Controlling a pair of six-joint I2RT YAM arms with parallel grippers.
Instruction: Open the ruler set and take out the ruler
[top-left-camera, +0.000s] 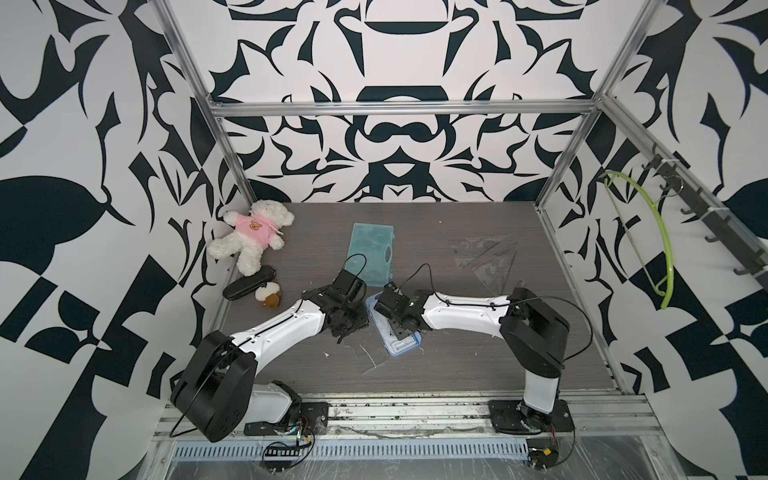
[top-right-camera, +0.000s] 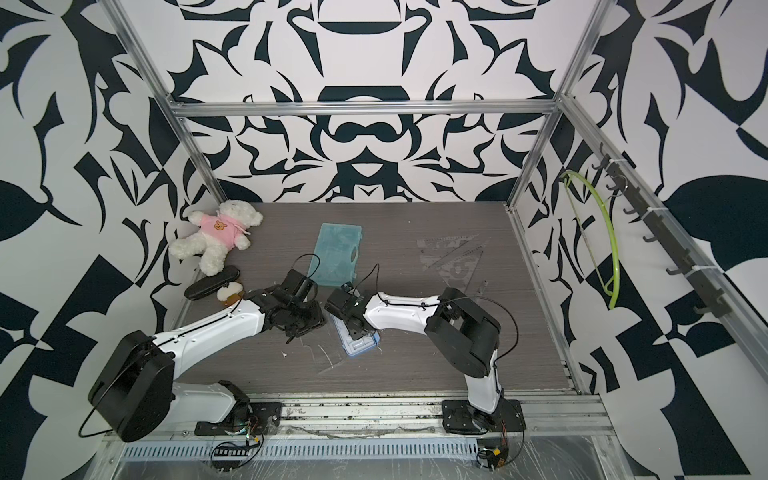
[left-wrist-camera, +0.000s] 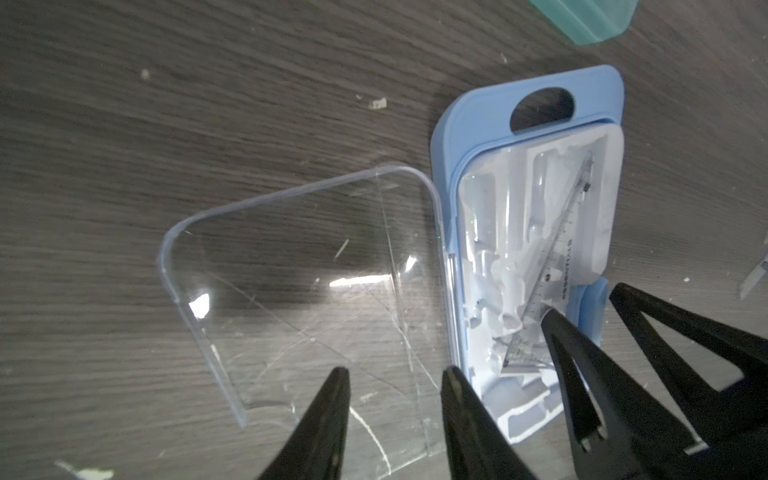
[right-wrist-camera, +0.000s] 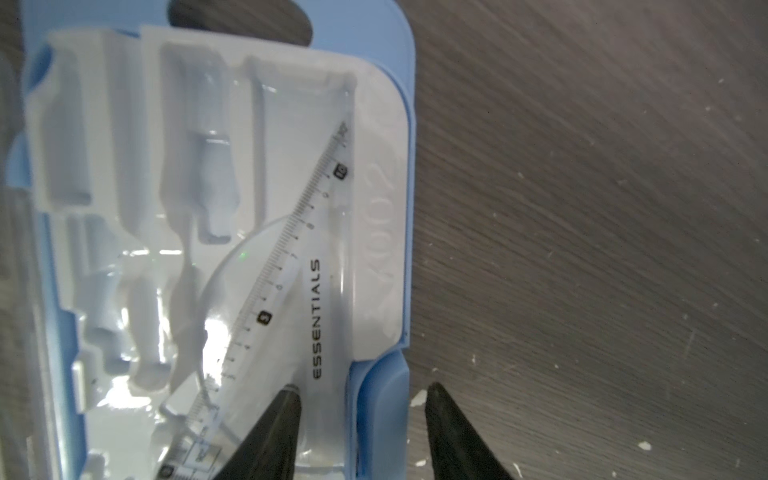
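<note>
The blue ruler set case (left-wrist-camera: 472, 112) lies with its clear lid (left-wrist-camera: 304, 188) swung out flat to the left, as the left wrist view shows. Inside the white tray (right-wrist-camera: 380, 216) a clear ruler piece (right-wrist-camera: 316, 320) marked ESSENTIALS rests at a slant. My left gripper is part open above the lid, with nothing visible between its fingers. In the right wrist view my right gripper is part open over the case's lower right side, around the blue latch (right-wrist-camera: 384, 416); I cannot tell if it touches. The right gripper's fingers (left-wrist-camera: 572, 376) cross the tray's lower end in the left wrist view.
Behind the arms lies a teal case (top-left-camera: 372, 244). Clear triangle rulers (top-left-camera: 488, 260) are at the back right. A white teddy bear (top-left-camera: 254, 232), a black case (top-left-camera: 249, 282) and a small toy (top-left-camera: 269, 294) sit along the left side.
</note>
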